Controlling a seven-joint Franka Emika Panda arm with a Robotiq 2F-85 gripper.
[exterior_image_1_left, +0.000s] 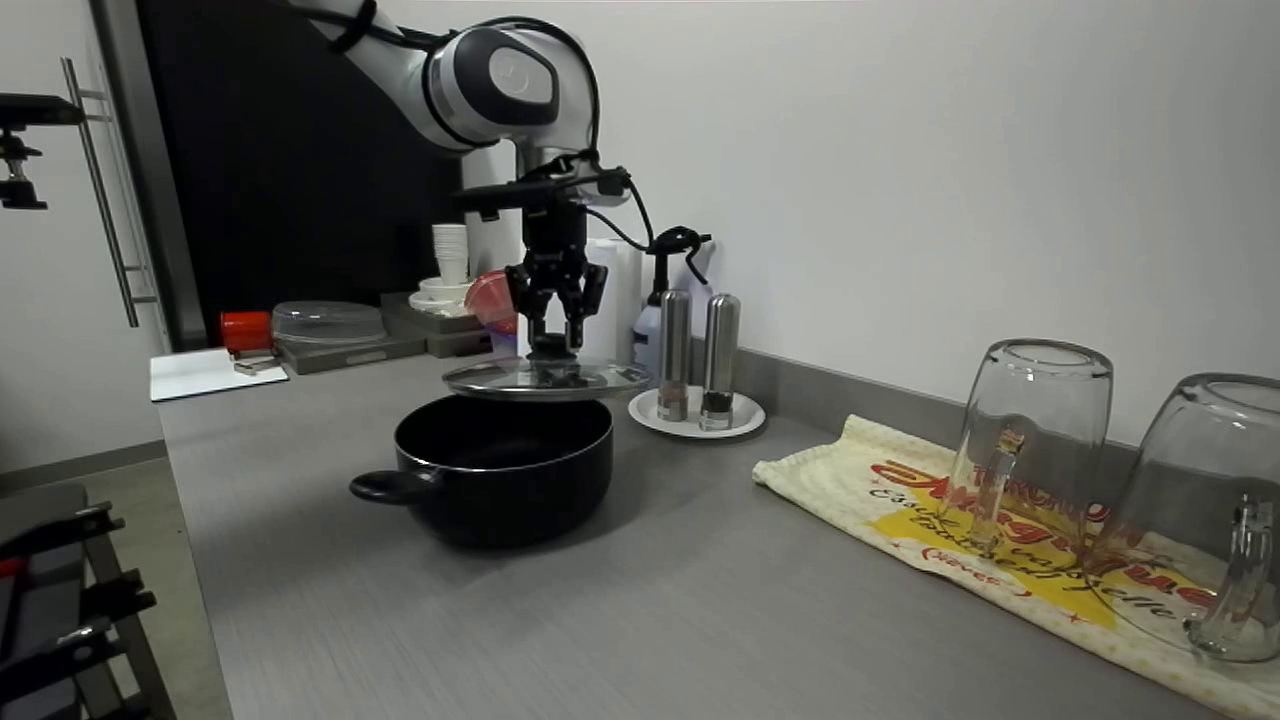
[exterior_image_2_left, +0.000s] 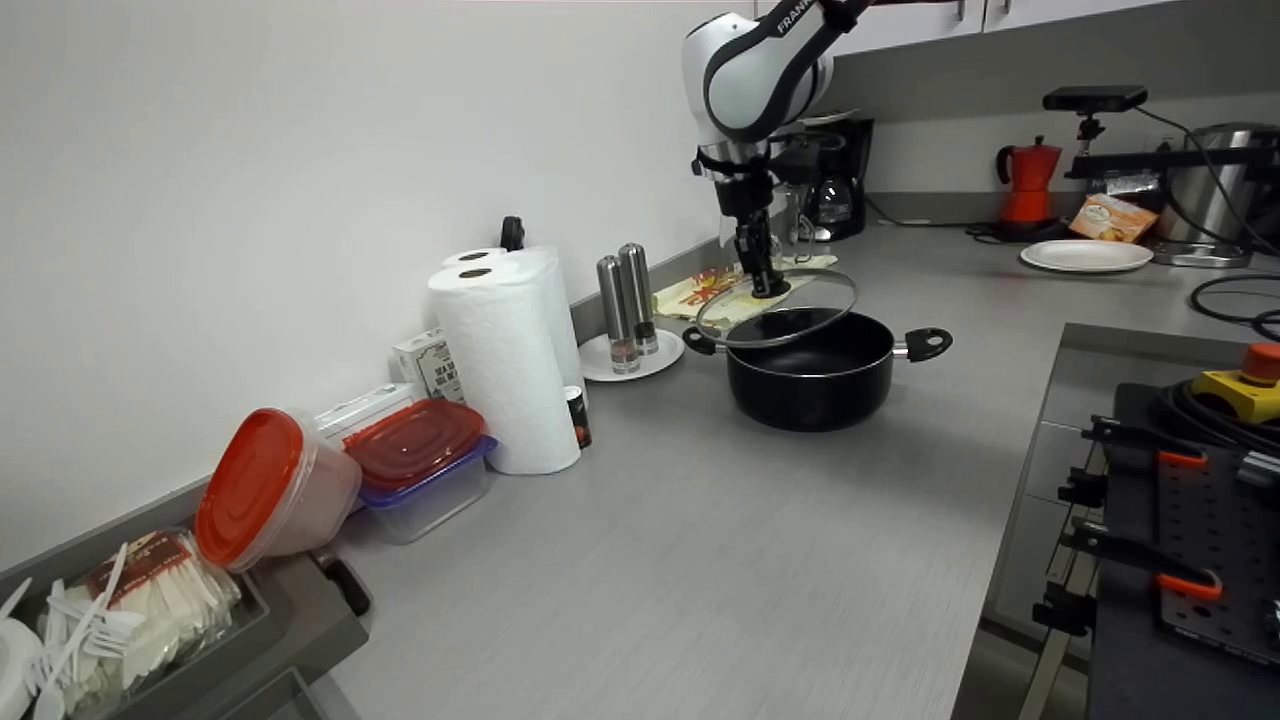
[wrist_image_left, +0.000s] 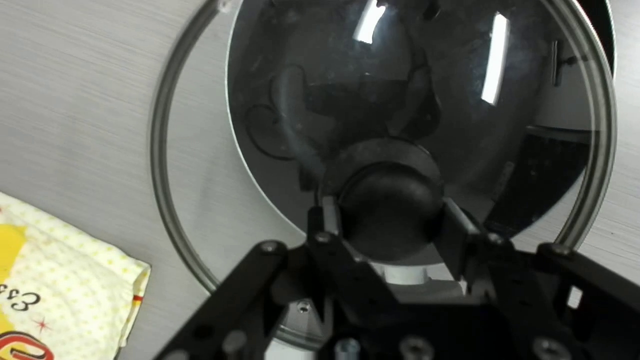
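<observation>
A black pot (exterior_image_1_left: 516, 498) with side handles stands on the grey counter, its mouth partly uncovered. Above its rear, wall-side part hangs a glass lid (exterior_image_1_left: 492, 380) with a metal rim. My gripper (exterior_image_1_left: 555, 336) is shut on the lid's black knob (wrist_image_left: 390, 210), one finger on each side of it in the wrist view. Seen from the second exterior camera, the lid (exterior_image_2_left: 840, 292) tilts and sits off-centre from the pot (exterior_image_2_left: 810, 390), toward the wall. Whether the lid's lower edge touches the pot rim, I cannot tell.
Two steel mills stand on a white plate (exterior_image_1_left: 752, 420) close behind the pot. Two upturned glass mugs (exterior_image_1_left: 1038, 420) rest on a printed cloth (exterior_image_1_left: 828, 468). Paper towel rolls (exterior_image_2_left: 504, 360) are by the wall. The counter's front stretch (exterior_image_2_left: 672, 588) is bare.
</observation>
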